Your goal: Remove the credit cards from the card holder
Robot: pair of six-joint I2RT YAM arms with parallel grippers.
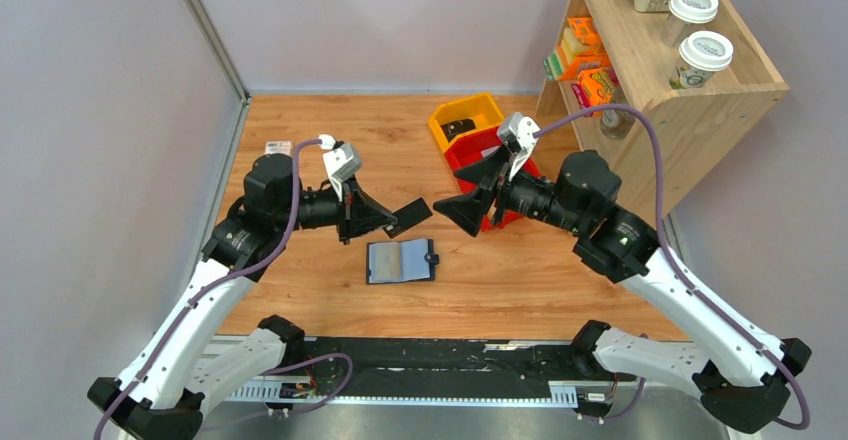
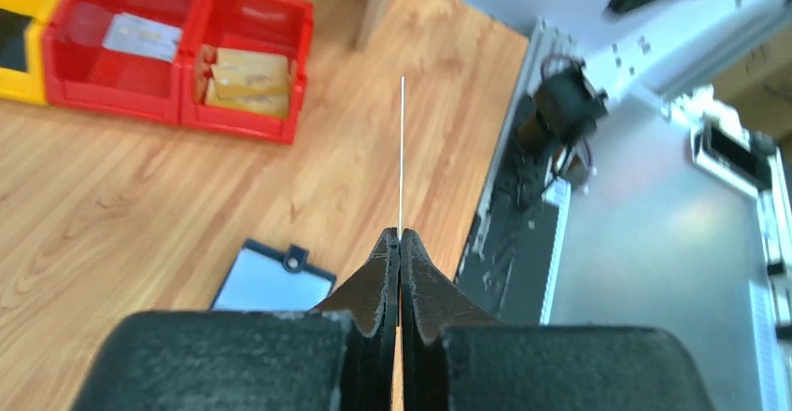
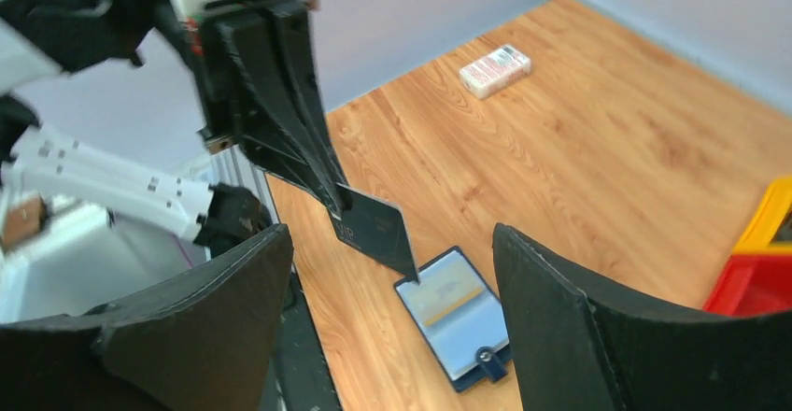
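My left gripper (image 1: 390,222) is shut on a dark card (image 1: 410,215), which shows edge-on as a thin upright line in the left wrist view and face-on in the right wrist view (image 3: 374,229). Below it on the table lies the open card holder (image 1: 400,260) with light blue sleeves, a tan strip visible on it in the right wrist view. My right gripper (image 1: 455,205) stands open just right of the card, apart from it, with nothing seen between its fingers.
A yellow bin (image 1: 480,110) and red bins (image 1: 470,145) holding cards stand behind the right gripper. A wooden shelf (image 1: 700,140) fills the back right. A small pale box (image 3: 495,70) lies at the left of the table.
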